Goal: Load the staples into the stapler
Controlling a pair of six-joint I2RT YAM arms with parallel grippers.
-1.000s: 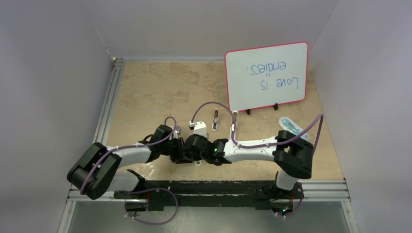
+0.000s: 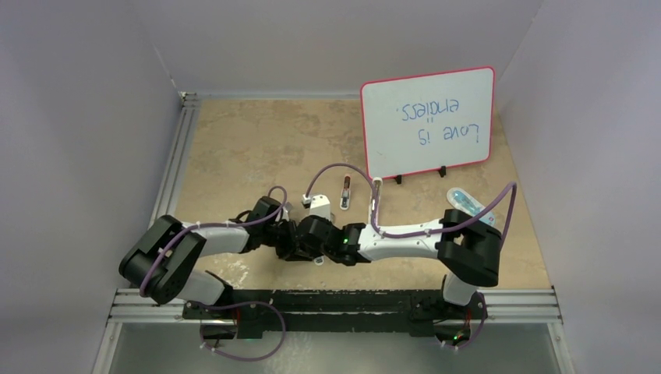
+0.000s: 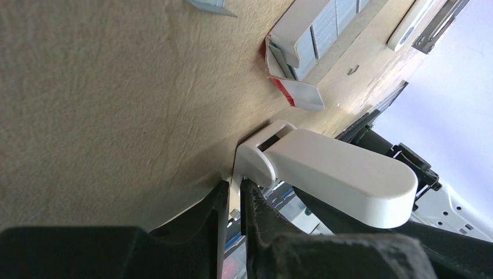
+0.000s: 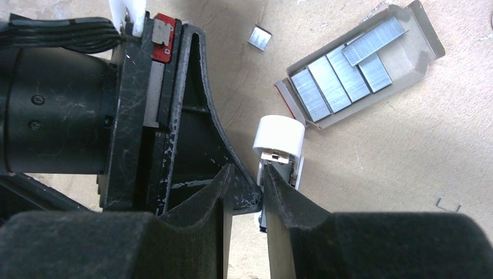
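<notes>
The white stapler lies on the table below my grippers: its rounded end (image 3: 360, 168) fills the right of the left wrist view, and its white cap (image 4: 279, 135) and dark channel show in the right wrist view. At the stapler's side, my left gripper has its fingertips close together; whether they pinch its edge cannot be told. My right gripper is part open over the stapler, a gap showing between its fingers. A short staple strip (image 4: 260, 38) lies loose on the table. More strips (image 4: 337, 81) sit in the open staple box (image 4: 386, 87).
A whiteboard (image 2: 429, 121) stands at the back right. Two slim objects, one red-tipped (image 2: 345, 192), lie behind the right arm. A pale blue case (image 2: 470, 206) is at far right. Bent loose staples (image 4: 449, 205) lie near the stapler. The back left table is clear.
The left arm has shifted slightly to the right, towards the right gripper. The right arm shows almost no movement.
</notes>
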